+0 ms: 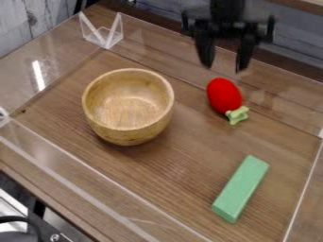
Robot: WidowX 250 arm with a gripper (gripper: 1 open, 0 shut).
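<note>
The dark robot gripper [217, 45] is at the top of the view, above and behind a red object with a pale green tip [225, 95], which lies on the wooden table [113, 180]. The gripper is apart from the red object and nothing shows held in it; its fingers look spread.
A round tan bowl [127, 128] sits at left centre. A green bar [241, 186] lies at lower right. A white wire-like object [104, 28] stands at top left. Dark cables are at the bottom left corner. The table's middle and left are partly taken up by the bowl.
</note>
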